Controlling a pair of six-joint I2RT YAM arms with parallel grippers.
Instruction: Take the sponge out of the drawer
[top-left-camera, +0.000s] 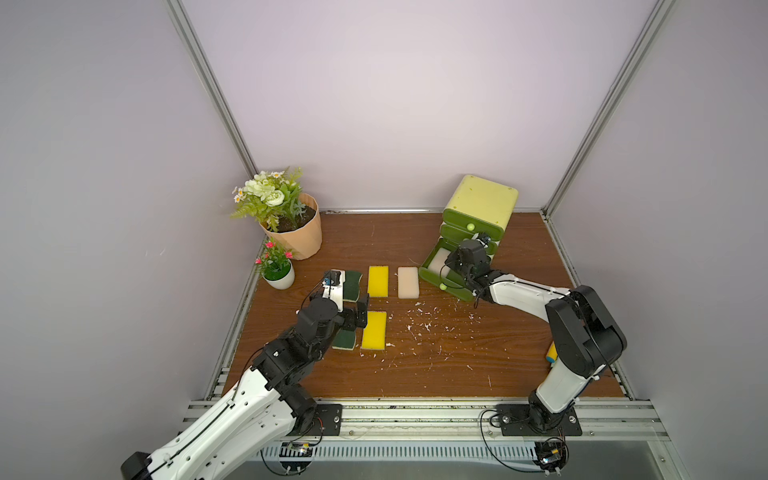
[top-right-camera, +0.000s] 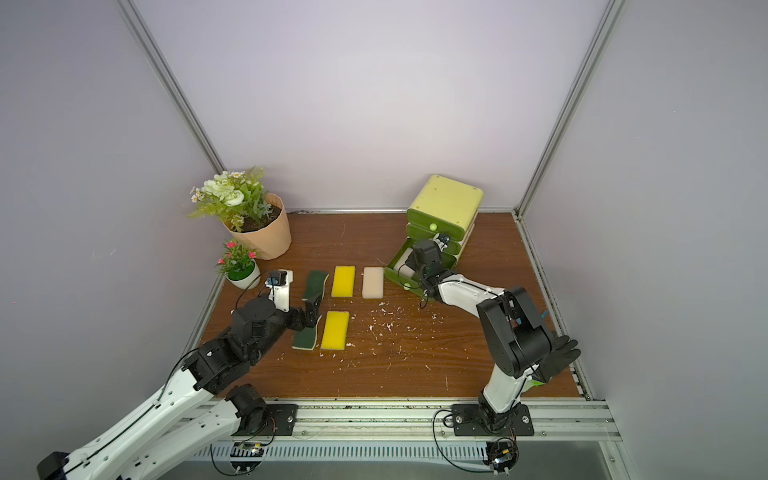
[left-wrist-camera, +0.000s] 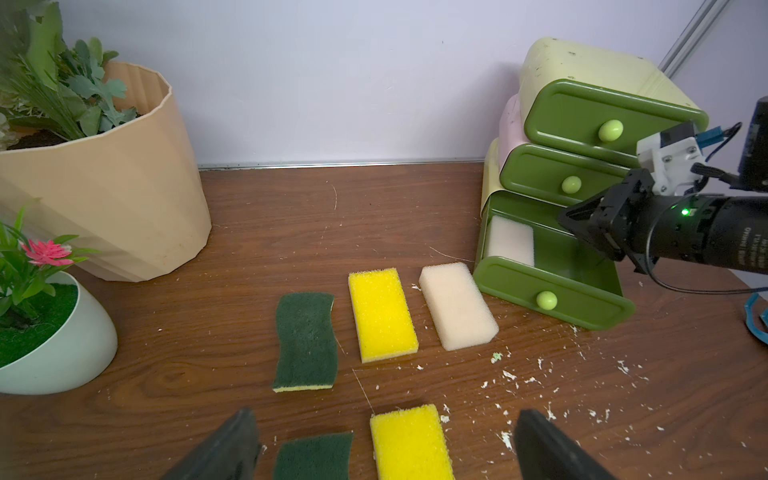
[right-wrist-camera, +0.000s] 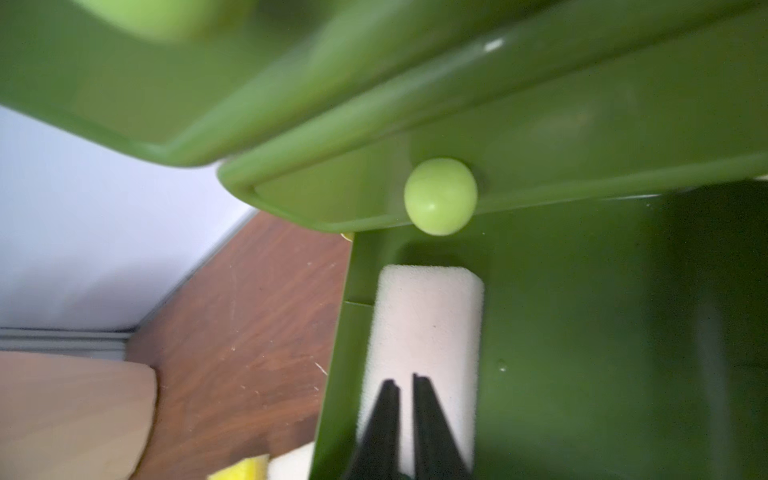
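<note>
A pale sponge (right-wrist-camera: 432, 320) lies along the left wall of the pulled-out green bottom drawer (left-wrist-camera: 552, 288). In the right wrist view my right gripper appears over this sponge, its fingertips a narrow gap apart, with the sponge's face showing through the gap. Nothing is seen pinched there. From the left wrist view, the right arm reaches in above the drawer's right side. My left gripper stands wide open over the left of the table, with no object held between its fingers.
Loose on the table are yellow sponges (left-wrist-camera: 382, 313), dark green ones (left-wrist-camera: 306, 340) and another pale sponge (left-wrist-camera: 457, 305) just left of the drawer. Two shut drawers (left-wrist-camera: 616, 120) overhang behind. Flowerpots (top-left-camera: 300, 236) stand at the left. Crumbs litter the table's middle.
</note>
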